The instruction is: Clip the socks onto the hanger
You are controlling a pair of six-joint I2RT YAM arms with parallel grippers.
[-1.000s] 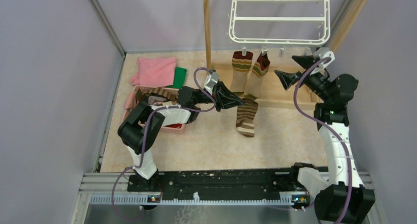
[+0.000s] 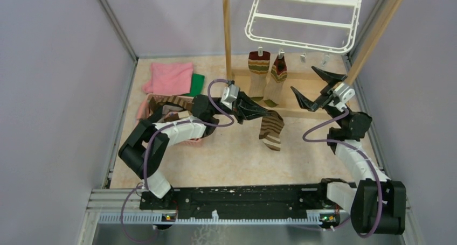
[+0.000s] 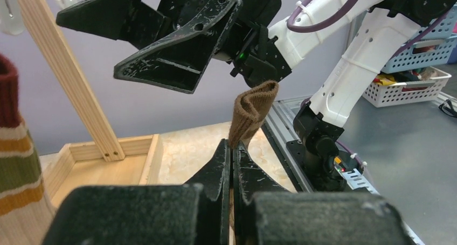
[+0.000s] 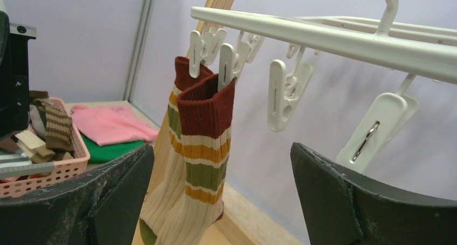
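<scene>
Two striped socks with red cuffs point(image 2: 259, 75) point(image 4: 205, 142) hang from clips of the white hanger point(image 2: 302, 24) point(image 4: 323, 32). My left gripper point(image 2: 265, 112) is shut on a brown striped sock point(image 2: 272, 129) point(image 3: 250, 107), which dangles from its fingertips with a folded end standing above them. My right gripper point(image 2: 302, 81) is open below the hanger, right of the hung socks, with free clips point(image 4: 285, 94) above and between its fingers in its wrist view.
A pink basket of socks point(image 4: 75, 151) stands at the left, beside a pink cloth point(image 2: 167, 78) and green cloth point(image 2: 196, 85). A wooden frame and tray point(image 2: 302, 113) lie under the hanger. The front middle of the table is clear.
My right gripper has moved left and turned. My left gripper has shifted slightly with the brown sock. The hanger and its hung socks have swung slightly left.
</scene>
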